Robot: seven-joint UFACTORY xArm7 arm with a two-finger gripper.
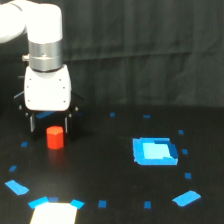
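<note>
A red block (55,137) stands on the black table at the left. My white gripper (49,123) hangs just over it, its dark fingers open on either side above the block; whether they touch it I cannot tell. To the right lies a square outlined in blue tape (169,160), with a pale lighter patch (155,150) inside.
Small blue tape marks (187,198) are scattered over the black table (120,185). A pale object (54,213) lies at the near edge on the left. The middle of the table is clear, with a dark curtain behind.
</note>
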